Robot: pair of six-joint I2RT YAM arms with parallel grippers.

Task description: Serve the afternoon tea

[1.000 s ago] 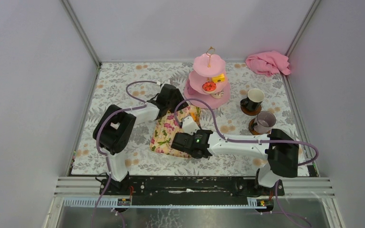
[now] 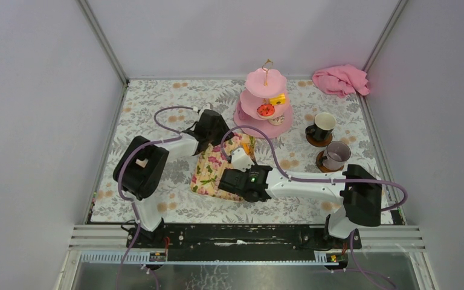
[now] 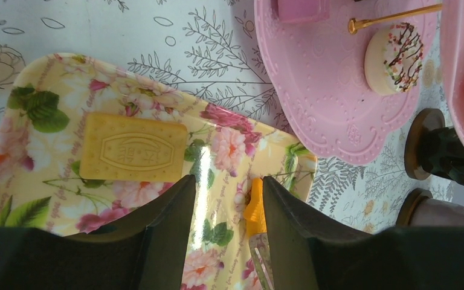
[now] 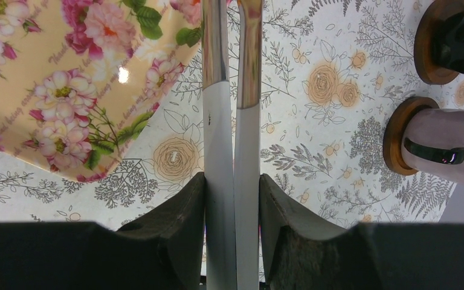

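Note:
The floral tray (image 2: 204, 181) lies mid-table beneath both arms. A rectangular biscuit (image 3: 133, 148) rests on it. My left gripper hovers over the tray, part open, with nothing held. A small yellow piece (image 3: 254, 205) lies at the tip of metal tongs (image 4: 249, 72), beyond the left fingers. My right gripper is shut on the tongs' white handles. The three-tier pink stand (image 2: 260, 90) behind the tray holds treats, including a white sprinkled cake (image 3: 393, 60).
Two mugs (image 2: 323, 125) stand on coasters at the right. A pink cloth (image 2: 338, 80) lies at the back right corner. The table's left side is clear apart from my left arm.
The left gripper has shifted slightly left over the last second. The right arm has moved only slightly.

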